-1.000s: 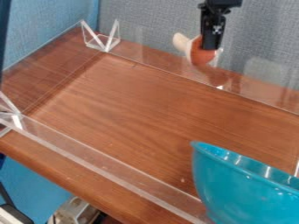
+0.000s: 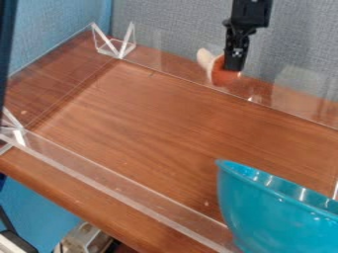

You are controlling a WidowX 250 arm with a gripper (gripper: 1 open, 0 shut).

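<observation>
At the top of the camera view, near the back of the wooden table, my black gripper (image 2: 235, 59) is shut on an orange object with a pale part (image 2: 222, 73), held upright or tilted in the air by the back clear rim; its exact kind is hard to tell. A large turquoise bowl (image 2: 275, 217) stands at the front right, well apart from the gripper.
The wooden surface (image 2: 132, 133) is clear in the middle, bordered by low transparent walls. White corner brackets (image 2: 115, 42) stand at the back left and at the left front. Grey and blue padded panels rise behind.
The gripper with the orange object has shifted slightly down since about a second ago. The bowl has not moved.
</observation>
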